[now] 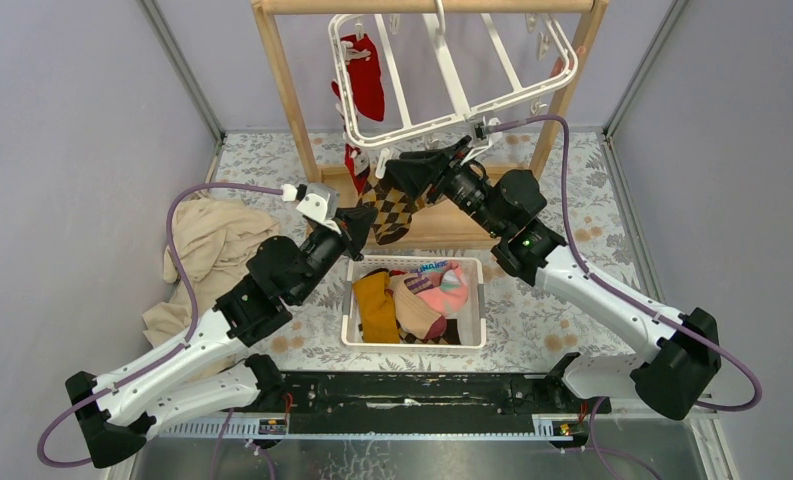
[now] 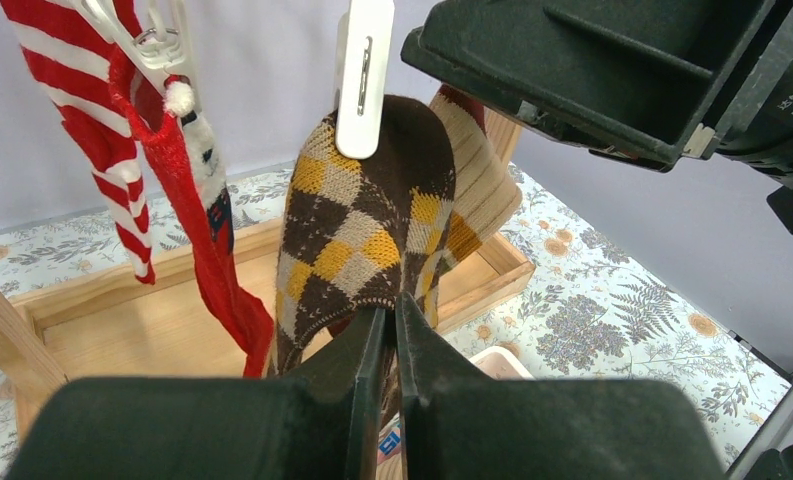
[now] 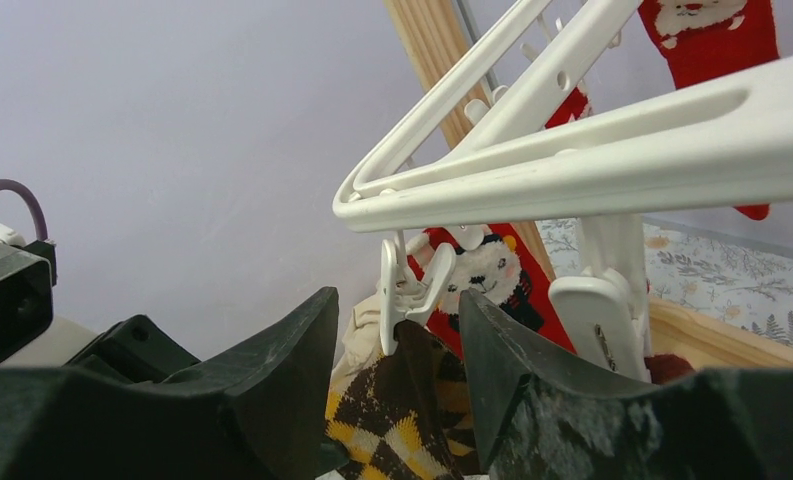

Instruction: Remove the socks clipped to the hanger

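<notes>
A brown checkered sock hangs from a white clip on the hanger. My left gripper has its fingertips at this sock's lower part, nearly together; whether fabric is pinched between them is unclear. My right gripper stands open, fingertips either side of a white clip at the hanger's corner, with checkered fabric behind it. Red-and-white striped and red socks hang to the left in the left wrist view; more red Santa socks hang behind the hanger.
A white basket of loose socks lies below the hanger. The wooden stand surrounds the hanger. A beige cloth is heaped at the left; the patterned floor is clear at the right.
</notes>
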